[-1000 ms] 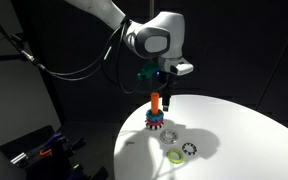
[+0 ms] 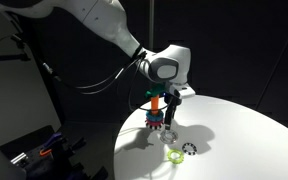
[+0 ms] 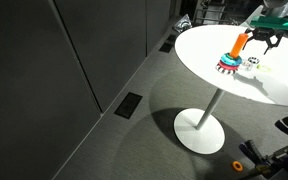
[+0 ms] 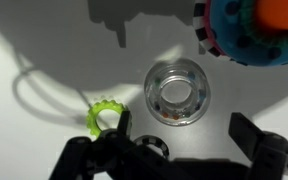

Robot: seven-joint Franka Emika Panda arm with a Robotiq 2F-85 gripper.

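Observation:
A clear ring lies flat on the white table, between the fingers of my gripper as the wrist view looks down. The fingers are wide open and nothing is held. Beside the left finger lie a bright green ring and a dark beaded ring, partly covered by the gripper. An orange peg stands upright with several colored rings around its base. In exterior view 1 my gripper hangs above the clear ring, close to the peg.
The round white table has broad free room to the right of the rings. Its curved edge drops off to the grey floor. An orange ring appears low at the right in exterior view 2.
The arm has come down toward the table, and the gripper is now nearer the clear ring. The rings and the peg have stayed in place.

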